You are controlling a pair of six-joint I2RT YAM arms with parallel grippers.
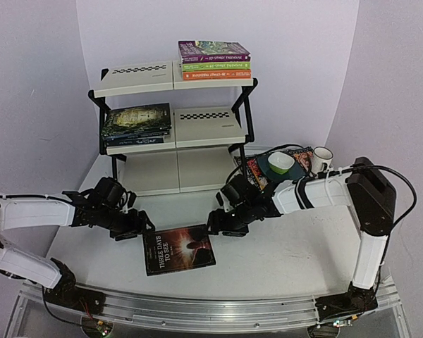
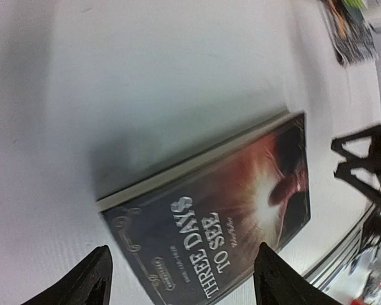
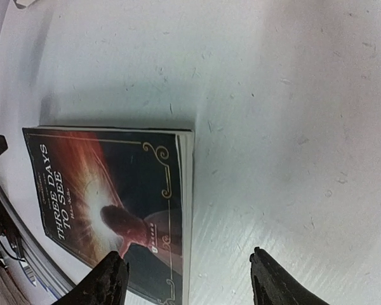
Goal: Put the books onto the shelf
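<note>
The dark "Three Days to See" book [image 1: 180,250] lies flat on the white table, cover up, between my grippers. In the left wrist view my left gripper is open above the book [image 2: 209,222], just beside its left end. My right gripper is open over the right edge of the book [image 3: 108,197]. A pile of dark books [image 1: 135,120] sits on the middle shelf at left. Purple, green and orange books [image 1: 215,56] are stacked on the top shelf at right.
The shelf rack [image 1: 148,172] stands behind, its bottom level empty. At back right are a mat with a green bowl [image 1: 280,160] and a white mug [image 1: 321,158]. The table at right front is clear.
</note>
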